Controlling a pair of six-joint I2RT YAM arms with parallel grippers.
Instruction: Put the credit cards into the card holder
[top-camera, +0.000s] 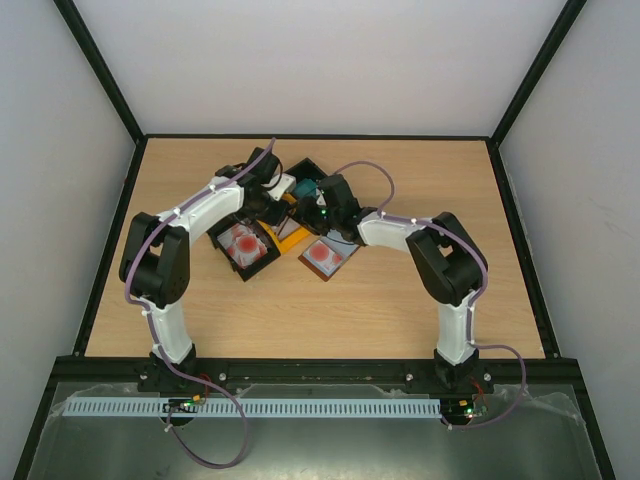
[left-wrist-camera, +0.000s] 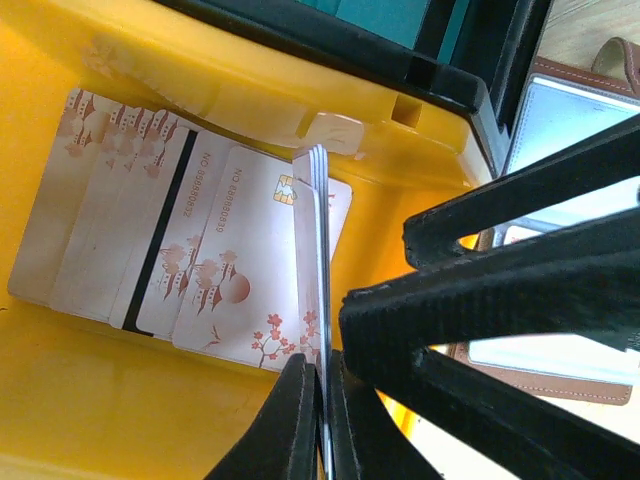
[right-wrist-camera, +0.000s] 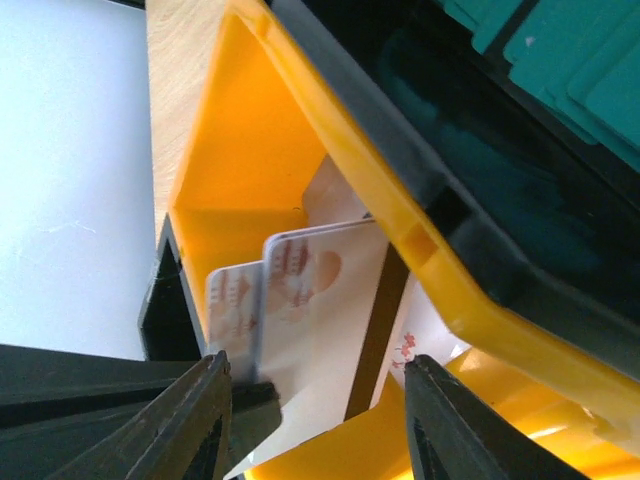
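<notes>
In the left wrist view white cards (left-wrist-camera: 240, 250) lie in a yellow tray (left-wrist-camera: 120, 390). My left gripper is shut at the bottom, with thin upright cards between its fingertips. My right gripper's black fingers (left-wrist-camera: 480, 300) reach in from the right beside those cards. In the right wrist view my right gripper is part open around the upright cards (right-wrist-camera: 310, 320). The brown card holder (top-camera: 325, 262) lies on the table right of the trays, with cards showing in it.
A black tray with teal cards (right-wrist-camera: 590, 70) adjoins the yellow tray. Another black tray (top-camera: 245, 268) with red-patterned cards is at its left. The front of the table (top-camera: 320, 320) is clear.
</notes>
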